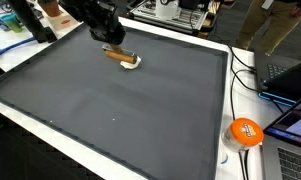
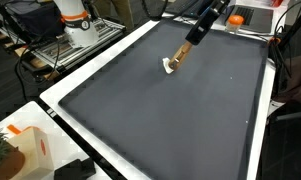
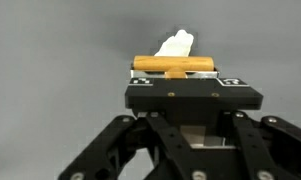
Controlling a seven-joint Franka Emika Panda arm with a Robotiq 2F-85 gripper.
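A small wooden block (image 3: 174, 63), light brown and bar-shaped, spans the front of my gripper in the wrist view. The gripper is shut on it. A white, crumpled-looking piece (image 3: 177, 44) lies just past the block on the dark board. In exterior view 1 the block (image 1: 120, 54) hangs below the gripper (image 1: 112, 46), with the white piece (image 1: 131, 64) low beside it. Exterior view 2 has the block (image 2: 180, 53) tilted down towards the white piece (image 2: 170, 66); whether they touch I cannot tell.
The large dark board (image 1: 140, 110) is bare around them. An orange-topped round container (image 1: 242, 134) stands off its right edge, near laptops and cables. Clutter (image 2: 15, 155) sits at the near left in exterior view 2.
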